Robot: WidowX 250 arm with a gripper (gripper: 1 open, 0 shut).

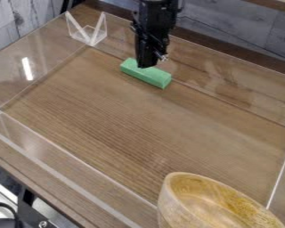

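My black gripper [149, 50] hangs near the back of the wooden table [103, 120], just above and behind a green block [149, 76] that lies flat on the tabletop. The block is in full view, with none of the gripper over most of it. Whether the fingers are open or shut is too small to tell.
A large yellow bowl [223, 205] fills the bottom right corner. A wooden wall [228, 27] runs along the back, with a clear plastic piece at the upper left. The middle and right of the table are otherwise clear.
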